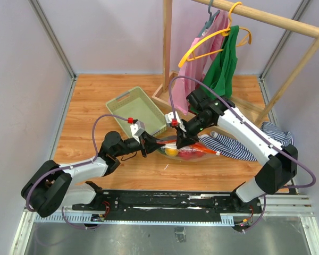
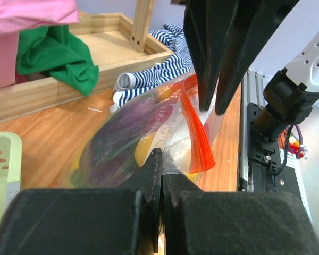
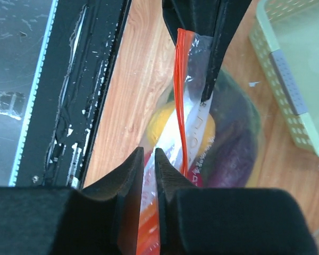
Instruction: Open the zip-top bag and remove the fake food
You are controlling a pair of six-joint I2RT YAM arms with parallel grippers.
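The zip top bag point(image 1: 191, 153) lies on the table, clear with an orange zip strip, holding a yellow piece point(image 3: 165, 119), a purple piece point(image 3: 234, 164) and red ones. My left gripper point(image 1: 158, 143) is shut on the bag's top at one end of the strip point(image 2: 199, 138). My right gripper point(image 1: 181, 142) is over the bag beside the left one, its fingertips close to the strip. In the left wrist view my right gripper's two dark fingers stand a little apart above the strip; whether anything is between them is unclear.
A green basket point(image 1: 133, 111) stands behind my left gripper. A wooden clothes rack point(image 1: 308, 53) with hanging pink and green garments is at the back. Striped cloth point(image 1: 271, 135) lies to the right. The front of the wooden table point(image 1: 127, 178) is clear.
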